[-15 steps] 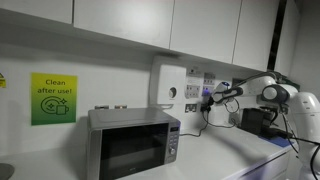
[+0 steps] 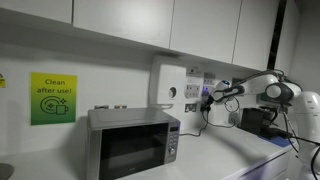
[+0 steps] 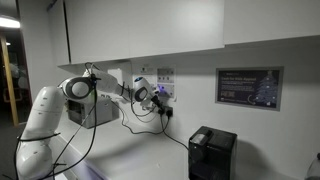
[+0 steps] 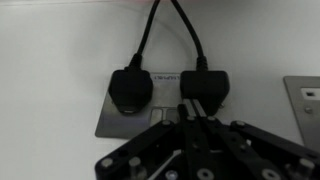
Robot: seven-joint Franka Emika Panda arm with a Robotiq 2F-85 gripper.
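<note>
In the wrist view, a metal double socket plate (image 4: 120,124) on the white wall carries a left black plug (image 4: 131,90) and a right black plug (image 4: 207,88), each with a cable running from it. My gripper has its fingertips together, directly at the lower part of the right plug. Nothing shows between them, and whether they touch the plug cannot be told. From the side, the gripper (image 3: 158,98) is against the wall by the sockets; in the other exterior view the gripper (image 2: 207,104) appears small and its fingers are unclear.
Another metal wall plate (image 4: 307,108) is at the right of the wrist view. A microwave (image 2: 132,142) stands on the counter (image 2: 222,152), and a black appliance (image 3: 211,153) sits right of the arm. Loose cables cross the wall. Cupboards (image 2: 205,28) hang above.
</note>
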